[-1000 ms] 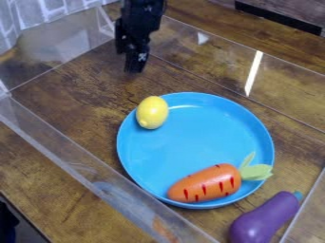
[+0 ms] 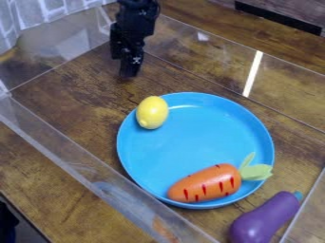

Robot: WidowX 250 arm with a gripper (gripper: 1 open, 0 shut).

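Note:
My black gripper (image 2: 131, 59) is at the back of the tray area, upper left of centre; whether it is open or shut is hard to tell against its dark shape. A blue plate (image 2: 193, 144) holds a yellow lemon (image 2: 151, 112) at its upper left and an orange toy carrot (image 2: 203, 183) with pale green top at its lower right. A purple eggplant (image 2: 260, 223) lies outside the plate at the lower right.
Clear plastic walls (image 2: 95, 176) border the wooden surface (image 2: 70, 100). Bare wood lies left of the plate and behind it.
My gripper has shifted slightly, now a little lower than about a second ago. The plate and the toys are unmoved.

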